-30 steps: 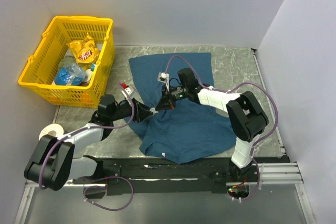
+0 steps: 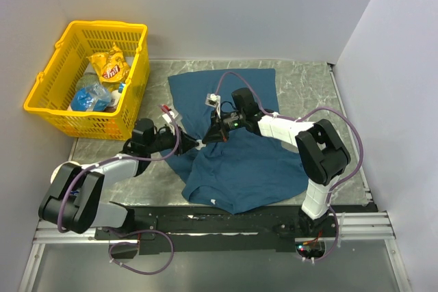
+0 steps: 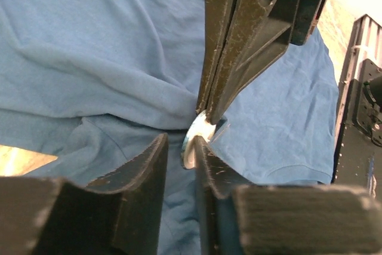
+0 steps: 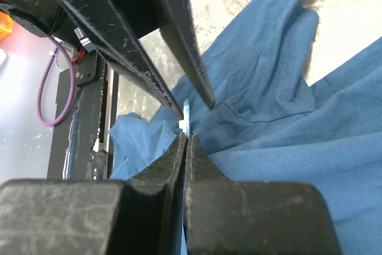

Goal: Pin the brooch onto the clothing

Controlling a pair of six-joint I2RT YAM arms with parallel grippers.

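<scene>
A small white brooch (image 3: pixel 200 134) stands at the fingertips of my right gripper, which is shut on its edge. The right wrist view shows the same brooch (image 4: pixel 186 116) edge-on, thin and upright, just beyond the closed tips. My left gripper is part open, its two fingers on either side of the brooch with gaps showing. Under both grippers lies the blue clothing (image 2: pixel 253 162), spread and wrinkled. Whether the brooch's pin passes through the cloth cannot be seen.
A yellow basket (image 2: pixel 142 66) with a snack bag and bottles stands at the back left. The two grippers are nearly tip to tip, leaving little room between them. Bare tabletop (image 2: pixel 308 80) shows at the back right.
My left arm has shifted slightly right and its gripper has turned a little, its fingers nearer the brooch. A white roll at the left is now mostly covered by that arm. The right arm is still.
</scene>
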